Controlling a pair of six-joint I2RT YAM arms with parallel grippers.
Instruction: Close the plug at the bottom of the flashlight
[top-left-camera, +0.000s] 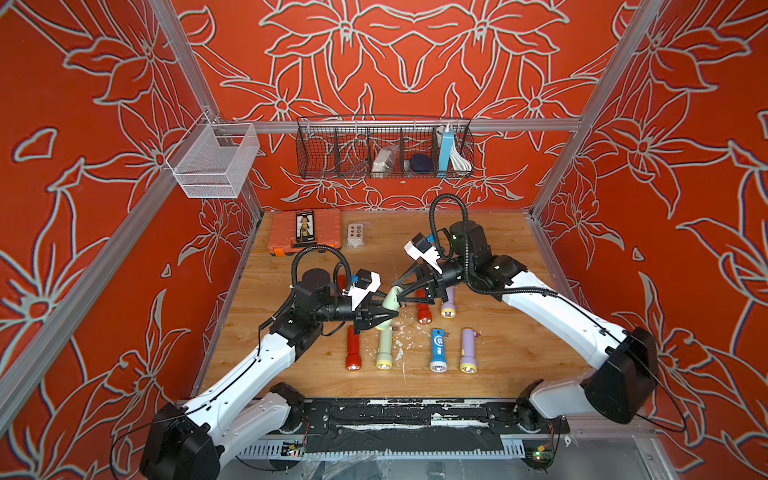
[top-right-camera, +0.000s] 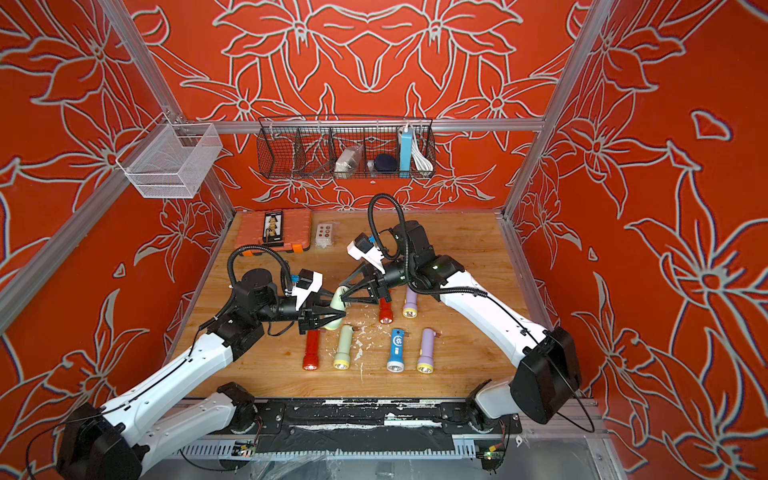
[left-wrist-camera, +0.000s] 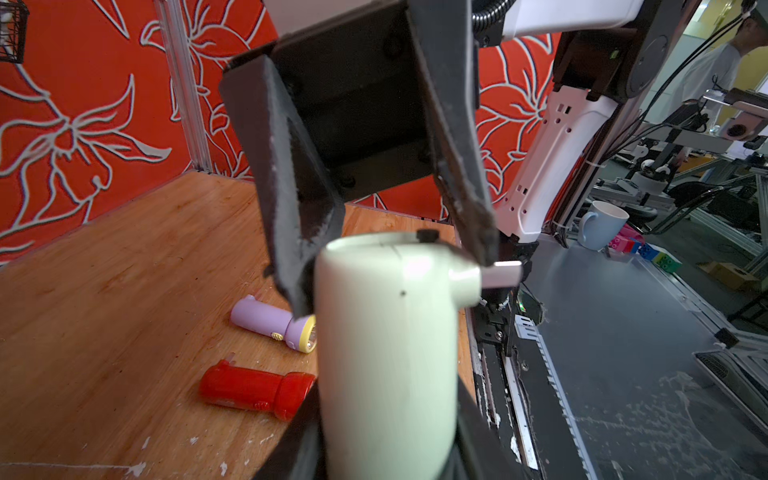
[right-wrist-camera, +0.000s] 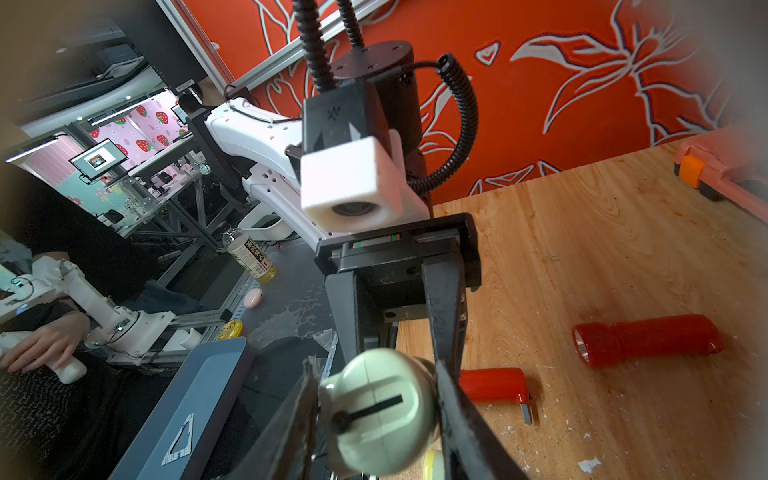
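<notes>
A pale green flashlight (top-left-camera: 390, 303) is held in the air at an angle, with my left gripper (top-left-camera: 382, 313) shut on its body. In the left wrist view its upper end (left-wrist-camera: 388, 264) has a small side protrusion. My right gripper (top-right-camera: 343, 296) is at that end, its fingers either side of it in the left wrist view; whether they grip it I cannot tell. In the right wrist view, a round end face (right-wrist-camera: 380, 408) with a dark slot fills the space between the near fingers.
Several flashlights lie below: red (top-left-camera: 353, 352), pale green (top-left-camera: 385, 348), blue (top-left-camera: 437, 349) and lilac (top-left-camera: 468, 349). An orange case (top-left-camera: 281, 232) lies at the back left. Bare wood (top-left-camera: 528, 336) is free at the right.
</notes>
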